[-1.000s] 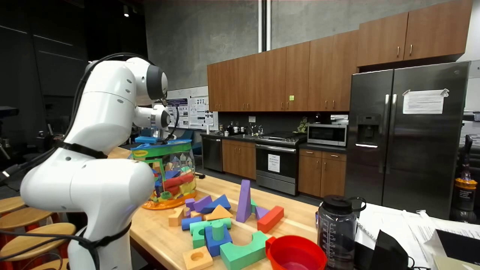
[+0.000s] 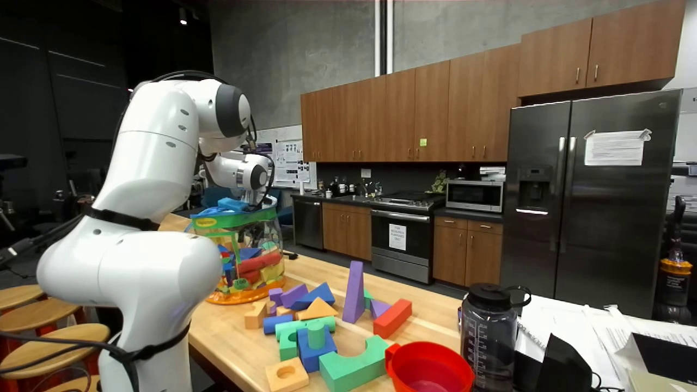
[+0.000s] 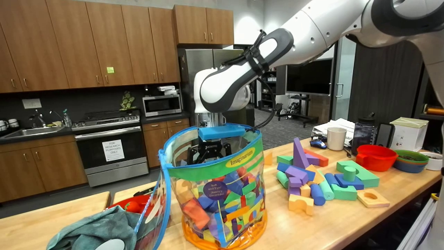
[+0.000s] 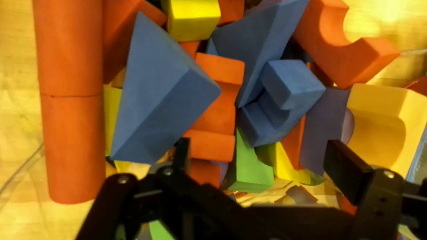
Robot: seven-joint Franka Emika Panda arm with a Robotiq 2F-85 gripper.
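My gripper (image 3: 208,160) hangs inside the upper part of a clear plastic bag (image 3: 245,146) with a blue rim, above the foam blocks in it. In the wrist view the gripper is open, its black fingers spread wide, and nothing is held between them. Below lie a large blue triangular block (image 4: 160,92), a blue notched block (image 4: 286,100), a green arch piece (image 4: 250,168), a long red cylinder (image 4: 72,100) and a yellow curved block (image 4: 384,124). Whether a finger touches any block I cannot tell.
Right of the bag, loose blocks cover the table, among them a tall purple wedge (image 3: 298,154) and a green arch (image 3: 364,173). Red bowl (image 2: 431,369) and dark bottle (image 2: 488,333) stand farther along. A teal cloth (image 3: 97,229) lies left of the bag.
Seen from exterior view 1, the arm's far end and wrist have shifted right, over the bag's opening. The loose blocks on the table have stayed put.
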